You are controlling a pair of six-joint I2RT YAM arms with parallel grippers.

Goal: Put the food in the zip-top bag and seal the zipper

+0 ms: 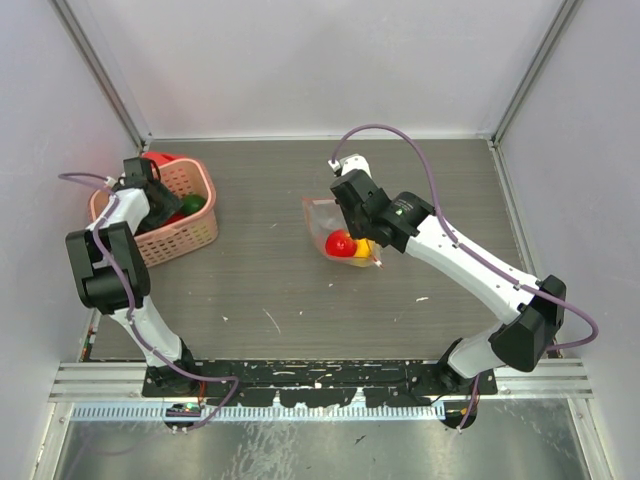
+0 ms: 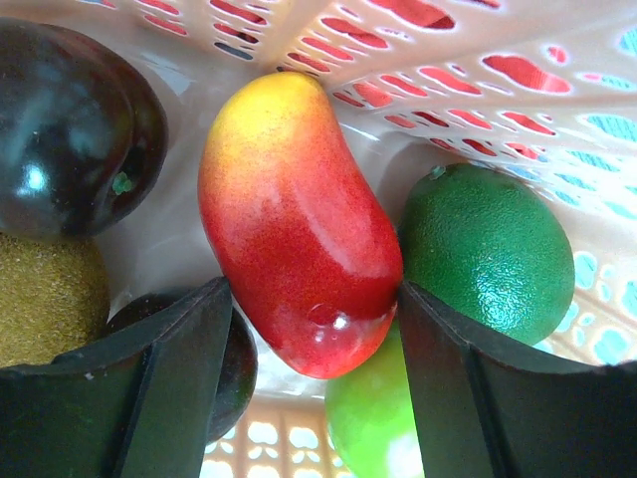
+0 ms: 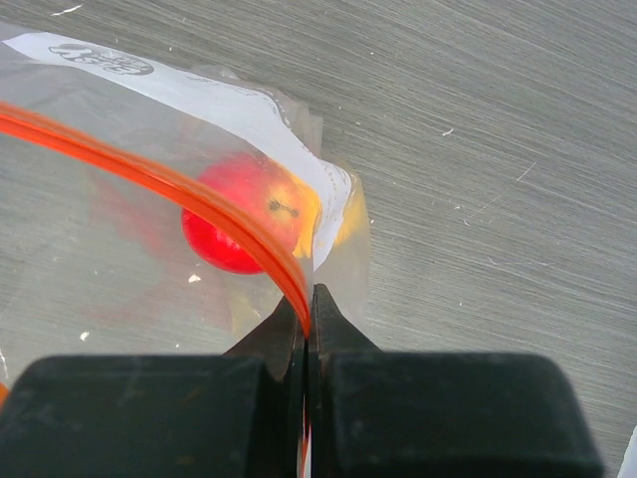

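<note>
In the left wrist view a red and yellow mango [image 2: 299, 219] lies in the basket between the fingers of my left gripper. The fingers stand part open, their tips at or very close to the fruit's two sides; firm contact cannot be told. My right gripper is shut on the orange-edged rim of the clear zip top bag [image 3: 209, 204], whose mouth gapes to the left. Inside the bag sit a red round fruit [image 1: 340, 244] and a yellow item [image 1: 362, 248], partly covered by the right arm in the top view.
The pink basket [image 1: 206, 236] stands at the far left by the wall. Around the mango lie a dark round fruit [image 2: 80, 119], a brown fruit [image 2: 50, 299], a green avocado [image 2: 488, 249] and a light green fruit [image 2: 378, 408]. Bare table lies between basket and bag.
</note>
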